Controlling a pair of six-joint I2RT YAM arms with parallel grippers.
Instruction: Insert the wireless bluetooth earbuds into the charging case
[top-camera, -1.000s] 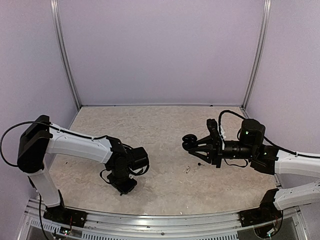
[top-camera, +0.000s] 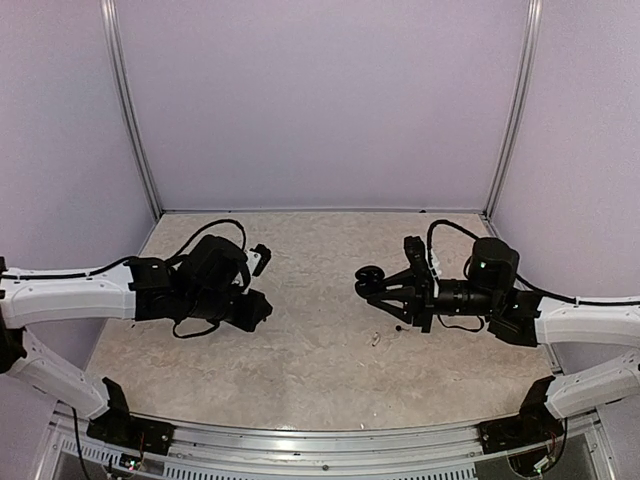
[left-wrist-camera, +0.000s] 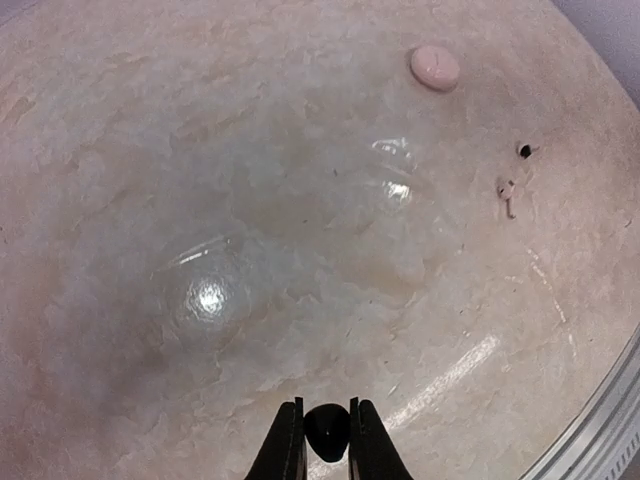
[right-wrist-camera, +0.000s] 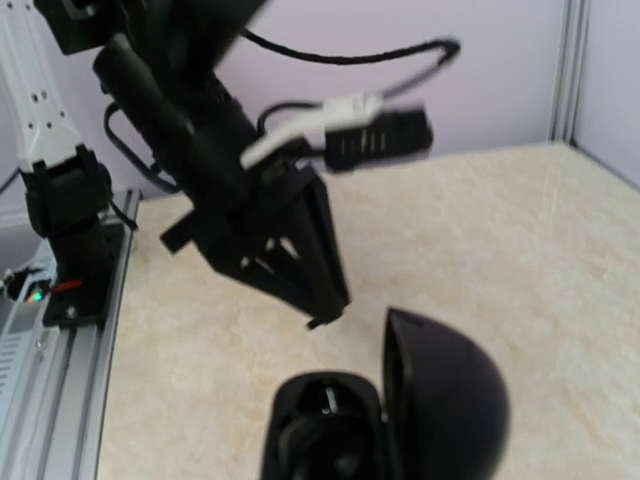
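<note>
The charging case is black and stands hinged open in the right wrist view, its rounded lid (right-wrist-camera: 450, 400) to the right of the base (right-wrist-camera: 325, 400). Whether an earbud sits in the base is too blurred to tell. From above, the charging case (top-camera: 369, 281) is in the air right of centre, with my right gripper (top-camera: 386, 289) shut on it. A small dark earbud (left-wrist-camera: 327, 438) is pinched between the fingers of my left gripper, at the bottom of the left wrist view. In the top view the left gripper (top-camera: 262, 304) is apart from the case, to its left.
A tiny dark piece (left-wrist-camera: 525, 151) and a small loop (left-wrist-camera: 507, 192) lie on the table. A pinkish oval (left-wrist-camera: 435, 68) shows further up; I cannot tell what it is. The table (top-camera: 310, 370) between the arms is mostly clear.
My left gripper has moved away from the front edge towards the table's back and turned to point right. The right gripper has shifted slightly left, still with the case.
</note>
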